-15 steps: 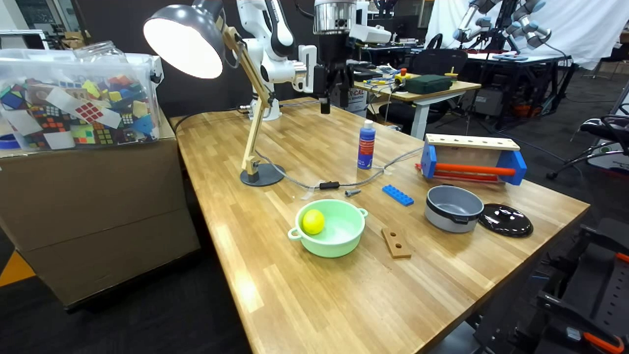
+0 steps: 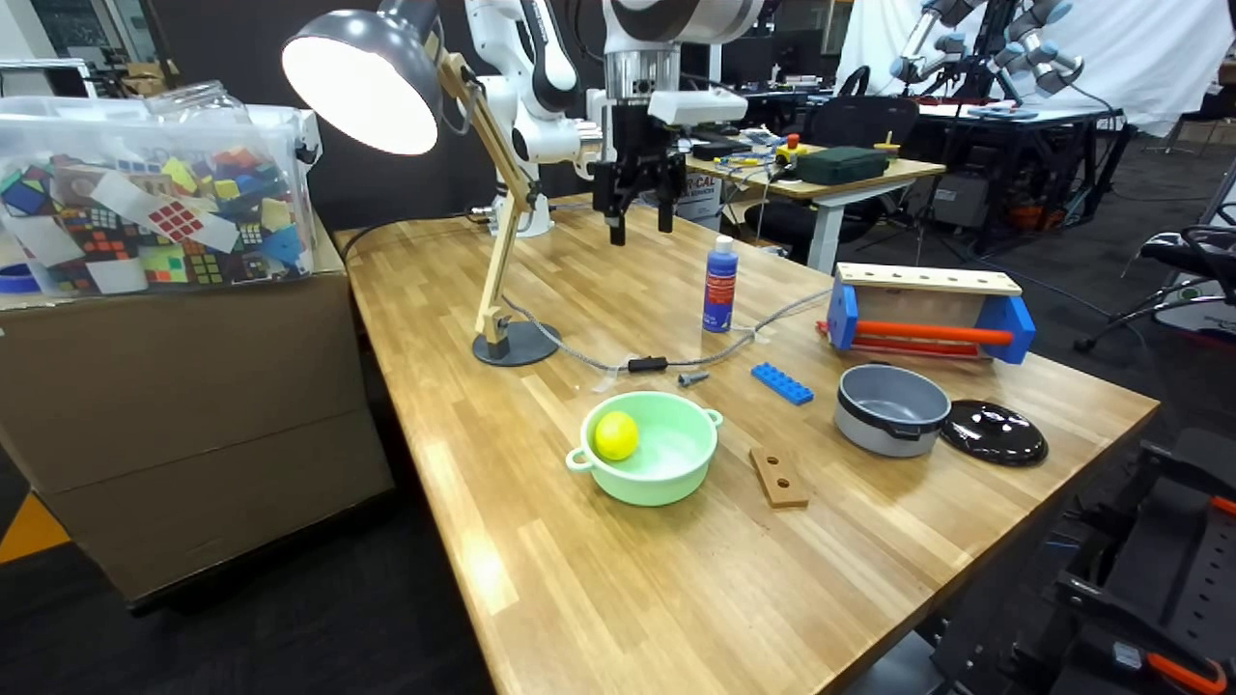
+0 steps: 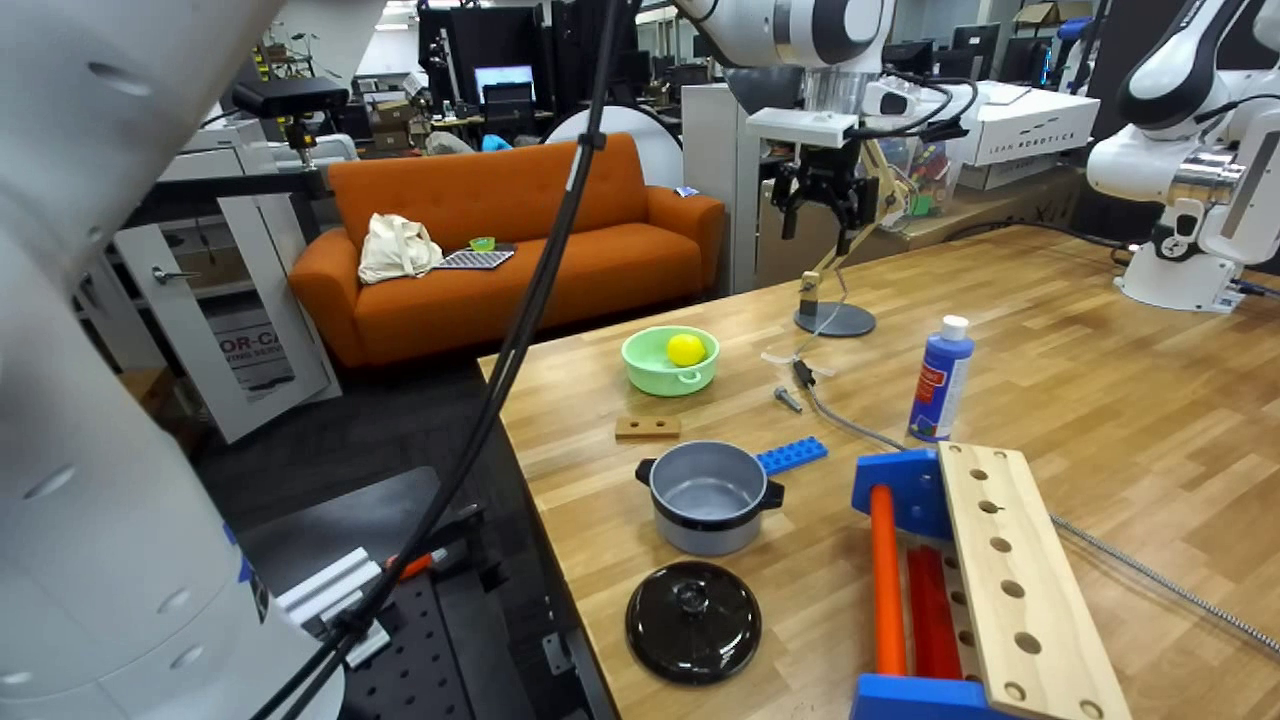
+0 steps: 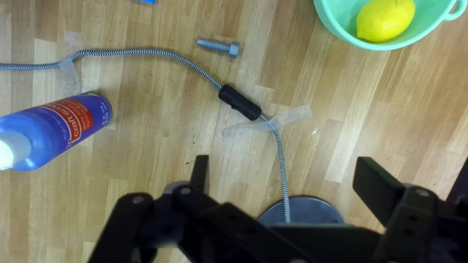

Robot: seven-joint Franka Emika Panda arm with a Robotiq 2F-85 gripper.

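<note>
High above the table, behind the blue bottle in exterior view 1, my gripper (image 2: pixel 640 226) stands open with nothing between its fingers. In the wrist view the gripper has its fingers wide apart, with bare wood, the lamp cable and part of the lamp base visible beyond them. The yellow lemon (image 4: pixel 386 19) lies inside the green bowl (image 4: pixel 338 27), at the upper right of that view. To the left is the blue bottle (image 4: pixel 87 114) with a white cap, upright on the table in both exterior views. A grey bolt (image 4: pixel 217 46) rests beyond the cable switch (image 4: pixel 239 102).
The desk lamp (image 2: pixel 505 249) rises from the table's left side, its cable (image 2: pixel 800 305) crossing the top. Nearer the right end are a grey pot (image 3: pixel 708 528), its black lid (image 3: pixel 693 622), a blue brick (image 3: pixel 792 455), a wooden block (image 3: pixel 648 427) and a toy workbench (image 3: pixel 1020 576).
In exterior view 1 my gripper has come lower and slightly left, and its two fingers now show separately. Objects on the table look unmoved.
</note>
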